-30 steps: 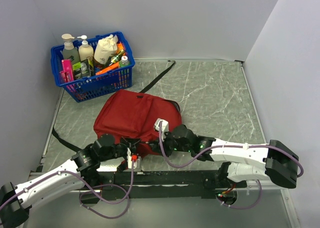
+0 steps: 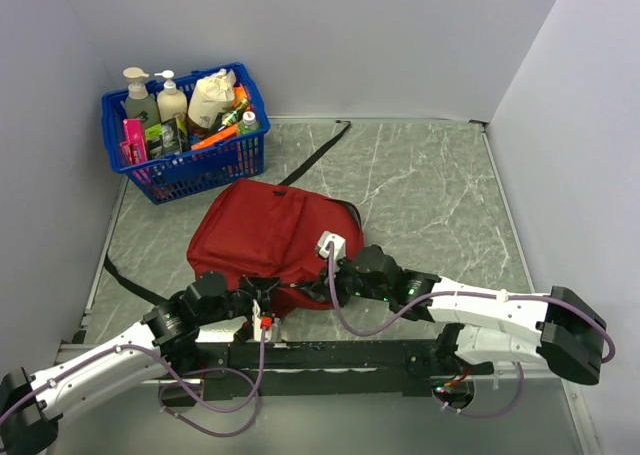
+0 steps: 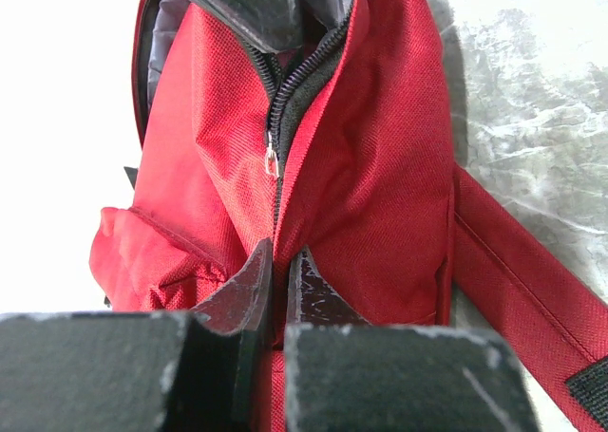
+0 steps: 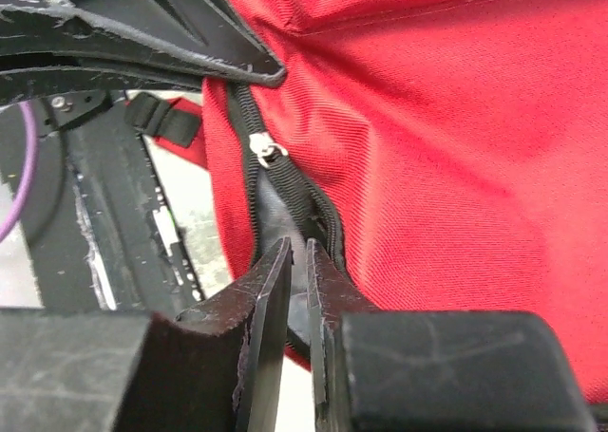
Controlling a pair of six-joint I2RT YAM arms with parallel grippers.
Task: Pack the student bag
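The red bag [image 2: 270,225] lies on the grey table, its lower edge between my two grippers. My left gripper is shut on a fold of the bag's red fabric, just beyond the zipper's end. A silver zipper pull [image 4: 263,149] sits near those left fingers [image 4: 228,57]; the zipper is parted past it, showing grey lining. My right gripper stands slightly open over this parted stretch, a narrow gap between its fingertips. Lining shows through the gap, and I see nothing gripped there. The left wrist view shows the pull [image 3: 273,157] and a right finger [image 3: 252,5] beyond it.
A blue basket [image 2: 190,180] filled with bottles, boxes and packets stands at the back left. Black straps [image 2: 318,155] stretch out from the bag. Table space [image 2: 440,195] to the right is clear; walls rise at the sides and back.
My right gripper has shifted slightly right, farther from the left gripper. The left arm and the bag look almost unchanged.
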